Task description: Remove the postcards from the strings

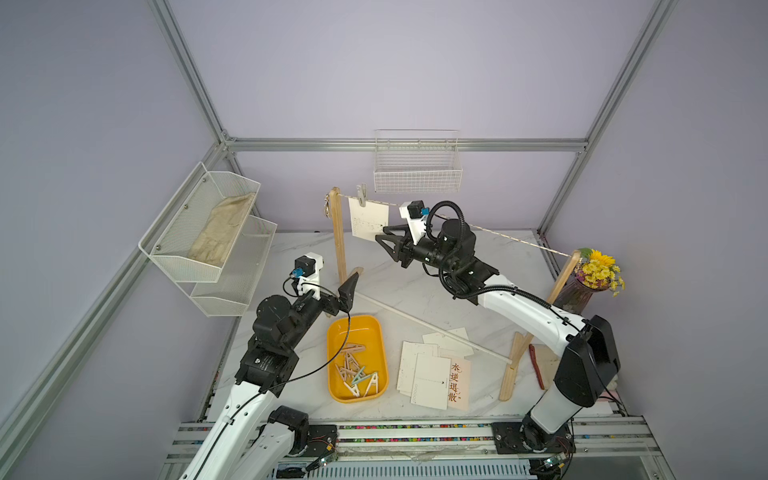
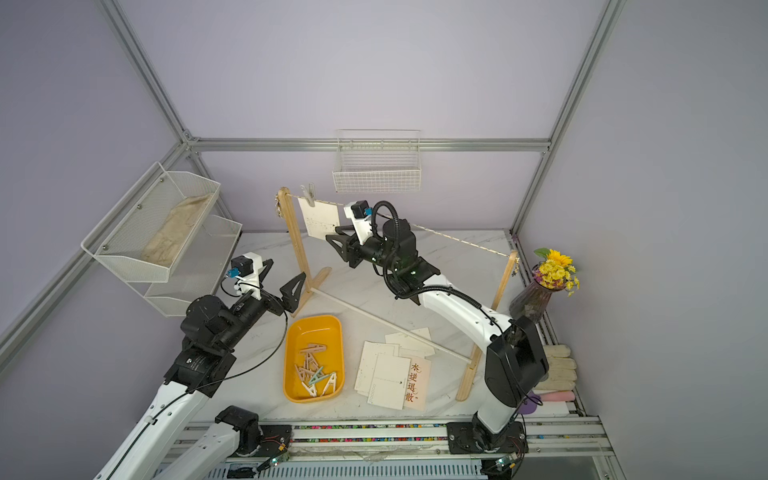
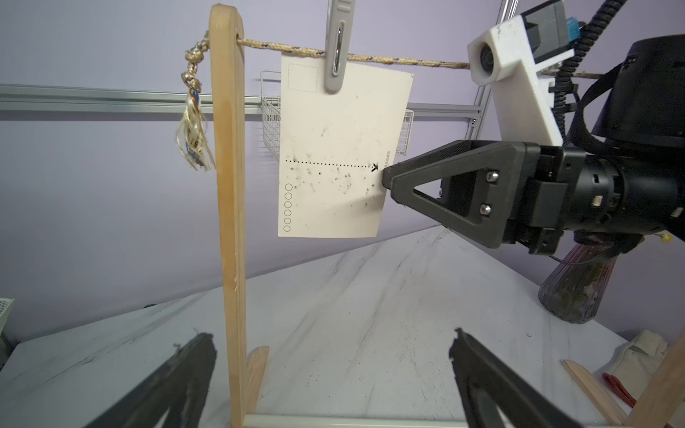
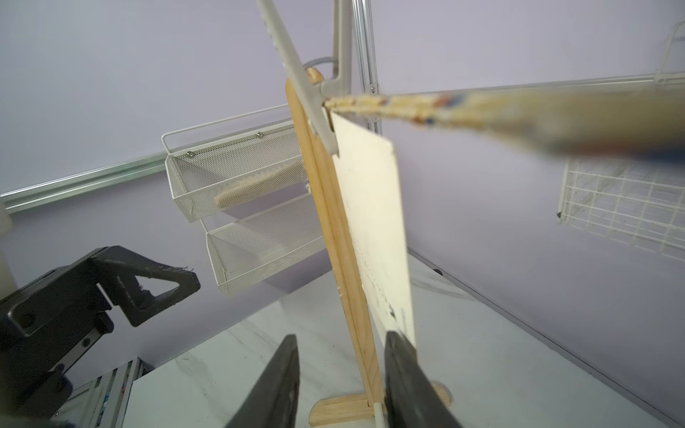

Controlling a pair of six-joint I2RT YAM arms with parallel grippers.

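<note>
One cream postcard (image 3: 335, 149) hangs from the string (image 3: 428, 62) by a grey clothespin (image 3: 338, 46), close to the left post. My right gripper is at the card's lower right edge. Its fingers stand nearer each other than those of the left one, with the card's edge by the right-hand finger (image 4: 406, 385); whether they grip it I cannot tell. My left gripper is open and empty, in front of and below the card. More postcards (image 1: 432, 380) lie in a loose pile on the table, one with red characters.
A yellow tray (image 1: 332, 364) holds several clothespins. The wooden frame's posts (image 3: 232, 214) and low crossbar (image 1: 432, 325) span the workspace. A flower vase (image 1: 576, 296) stands at right; mesh shelves (image 1: 216, 240) hang at left. Clear table lies behind the crossbar.
</note>
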